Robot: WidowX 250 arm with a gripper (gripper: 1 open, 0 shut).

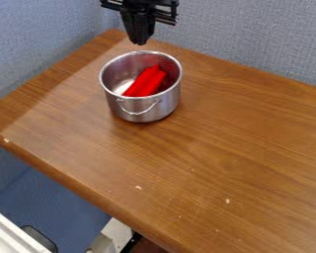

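A shiny metal pot (145,104) with a wire handle stands on the wooden table near its back left. Inside it lies a red object (142,84), elongated and slanting. My black gripper (139,38) is above and behind the pot at the top edge of the view, clear of it, with only its lower part showing. Whether its fingers are apart is hard to make out, and nothing red shows at them.
The wooden table (233,168) is bare to the right and in front of the pot. Grey-blue walls stand behind and left. At the lower left, beyond the table edge, are pale equipment parts.
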